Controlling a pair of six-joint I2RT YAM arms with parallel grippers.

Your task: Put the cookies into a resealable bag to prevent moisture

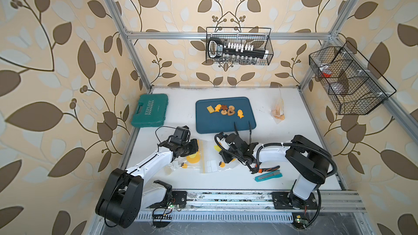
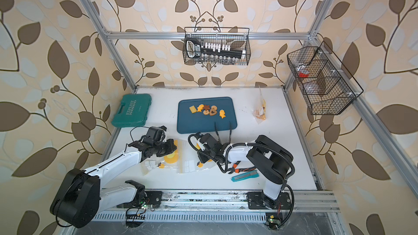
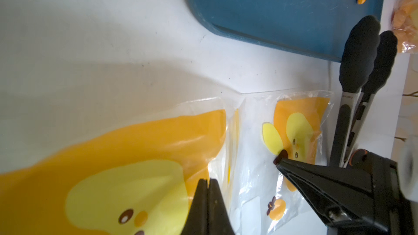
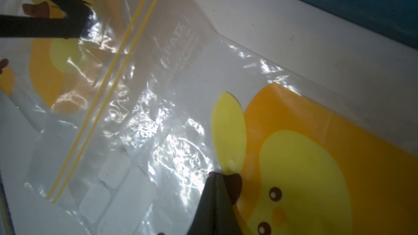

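Two clear zip bags printed with orange and yellow animals lie flat, side by side, on the table: the left bag and the right bag. Shut, with nothing seen between its tips, my left gripper hangs over the left bag near its right edge. My right gripper is shut over the printed face of the right bag; whether its tips touch or pinch the film cannot be told. The right bag's yellow zip lines run near its left end. Several cookies rest on the blue tray.
Black-tipped tongs lie right of the bags. A filled clear bag stands at the back right, a green case at the back left. A teal cutter is near the front edge. Table space between case and tray is clear.
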